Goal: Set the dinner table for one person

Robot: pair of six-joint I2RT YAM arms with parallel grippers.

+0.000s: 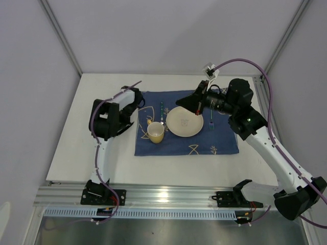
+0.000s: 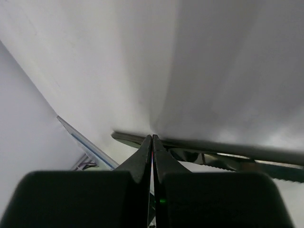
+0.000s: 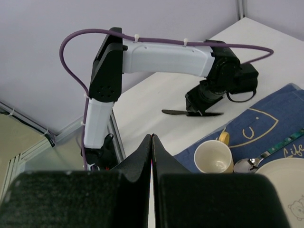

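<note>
A dark knife (image 3: pixel 173 112) lies on the bare white table left of the blue mat (image 1: pixel 173 149). My left gripper is low beside it, shut, with the blade (image 2: pixel 223 161) just beyond its fingertips. On the mat lie a cream plate (image 1: pixel 185 121), a yellow mug (image 1: pixel 156 131) at its left, a spoon (image 3: pixel 247 164) with a teal handle and a teal fork (image 1: pixel 211 122). My right gripper is shut and empty above the plate's upper right.
The table (image 1: pixel 76 158) is clear at the front left and along the front edge. Walls border the table at the back and sides.
</note>
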